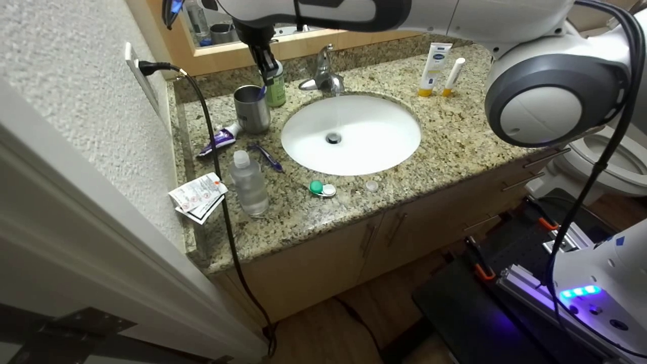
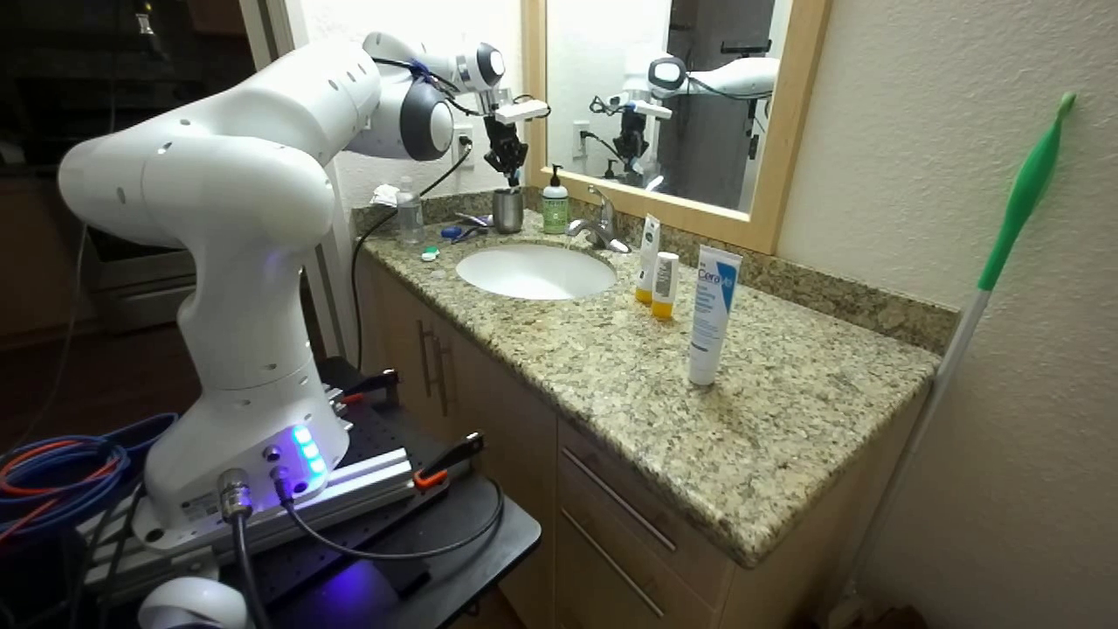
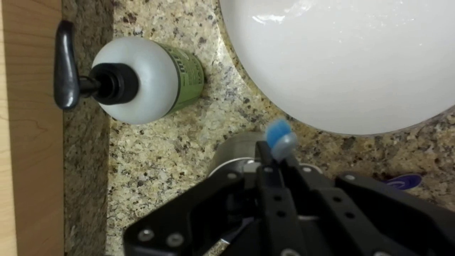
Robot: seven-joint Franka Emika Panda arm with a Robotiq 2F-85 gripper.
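My gripper (image 1: 268,82) points down over the steel cup (image 1: 251,110) at the counter's back left. It is shut on a slim toothbrush (image 1: 262,93), whose purple-blue shaft shows at the cup's mouth. In the wrist view the brush's blue and whitish end (image 3: 279,137) sticks out past the black fingers (image 3: 277,196). Below them, the cup (image 3: 236,147) is mostly covered by the gripper. From the other side, the gripper (image 2: 508,173) stands right above the cup (image 2: 508,213). How deep the brush reaches into the cup is hidden.
A green soap pump bottle (image 3: 147,81) stands close beside the cup, near the faucet (image 1: 327,79) and sink (image 1: 370,136). Toothpaste (image 1: 219,139), a purple-handled item (image 1: 267,156) and a clear bottle (image 1: 249,185) lie or stand forward of the cup. A cable (image 1: 212,139) hangs at left.
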